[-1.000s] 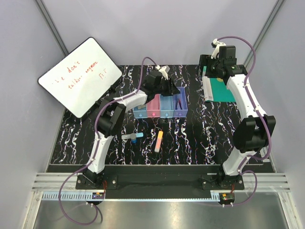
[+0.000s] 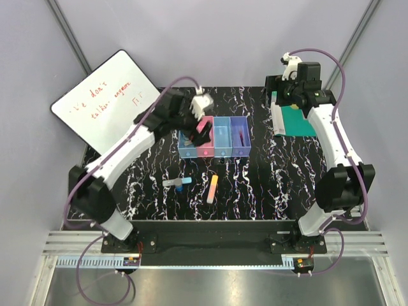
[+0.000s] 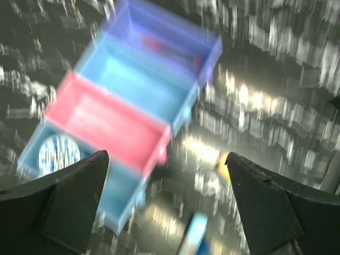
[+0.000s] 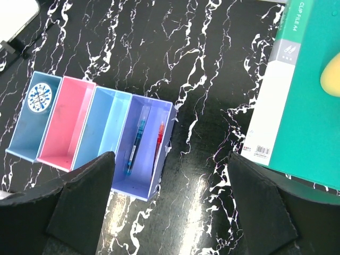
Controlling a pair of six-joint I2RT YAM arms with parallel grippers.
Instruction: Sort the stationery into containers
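Note:
Four container compartments stand in a row: a grey-blue one (image 4: 24, 127) holding a round white-patterned item (image 4: 40, 97), pink (image 4: 64, 122), light blue (image 4: 103, 127), purple (image 4: 138, 175) with a blue pen (image 4: 135, 146) and red pen (image 4: 158, 139). In front lie a light-blue-and-grey item (image 2: 177, 182) with something blue beside it, and a yellow-pink item (image 2: 212, 189). My left gripper, blurred, is open above the containers' left end, nothing between its fingers. My open right gripper hangs empty above the table, right of the containers.
A teal file sheet (image 4: 303, 138) with a yellow object (image 4: 330, 75) lies at back right. A whiteboard (image 2: 102, 102) occupies the back left. The front right of the table is clear.
My left gripper has moved left and toward the front, away from over the purple compartment, and is blurred in motion. The right arm has shifted slightly.

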